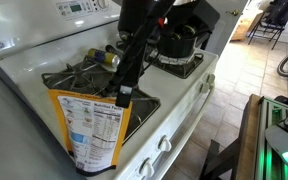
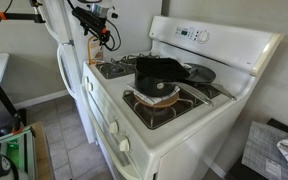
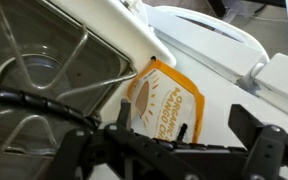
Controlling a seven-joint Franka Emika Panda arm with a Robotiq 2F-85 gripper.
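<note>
An orange and white pouch [image 1: 90,132] with a printed nutrition label stands upright at the near left edge of the stove [image 1: 202,92]. In the wrist view, the pouch [image 3: 167,100] shows its other face, with large orange lettering, ahead of the gap between the fingers. My gripper is open, with nothing held; a dark cable crosses in front of it. Exterior view 1 has the dark arm reaching in from the upper right, over the front left burner. How far the fingertips are from the pouch is hard to tell.
Black pans [image 2: 161,70] crowd the other end of the stove. A small jar [image 1: 103,57] lies toward the back of the cooktop. Burner grates [image 1: 76,76] lie beside the pouch, and knobs [image 1: 165,144] line the stove front.
</note>
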